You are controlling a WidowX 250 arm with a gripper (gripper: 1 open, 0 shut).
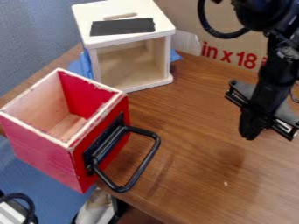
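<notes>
My gripper (250,122) hangs at the right of the camera view, low over the wooden table; its fingertips are dark and I cannot make out whether they are open or shut. A red open wooden box (48,154) with a black handle on its side sits at the left. A white wooden cubby (155,84) with a dark pad on top stands at the back centre.
The table (193,184) is clear in the centre and front right. A blue cloth lies under and behind the cubby. A cardboard box with red lettering stands at the back right.
</notes>
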